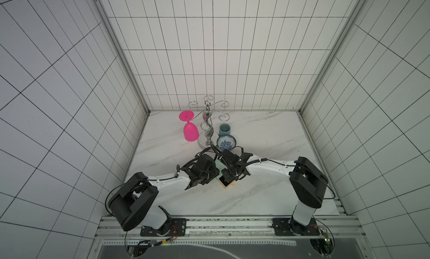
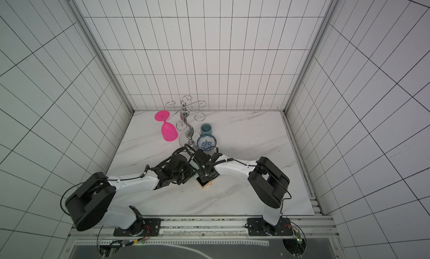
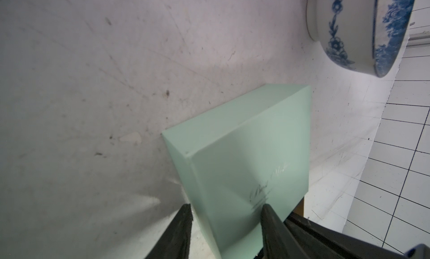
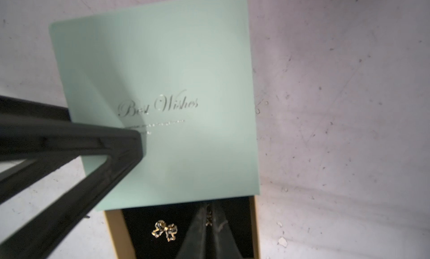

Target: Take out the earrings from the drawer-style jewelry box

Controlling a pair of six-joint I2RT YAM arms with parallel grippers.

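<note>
The mint-green jewelry box (image 4: pixel 188 75), lettered "Best Wishes", lies on the table with its tan-walled drawer (image 4: pixel 120 232) pulled partly out. One gold bow earring (image 4: pixel 164 230) sits on the black lining. A second earring (image 4: pixel 208 216) shows in the narrow gap of my right gripper, whose fingers point down into the drawer; whether they press on it is unclear. My left gripper has its fingers apart at the box: one beside its side wall, the other over the lid. From above, the arms hide much of the box.
Behind the box stand a blue-and-white bowl (image 1: pixel 226 142), a teal cup (image 1: pixel 224 129), a silver scroll-armed stand (image 1: pixel 207 111) and an upturned pink goblet (image 1: pixel 190 131). Both grippers are close together over the box. The table's right side (image 1: pixel 277 133) is clear.
</note>
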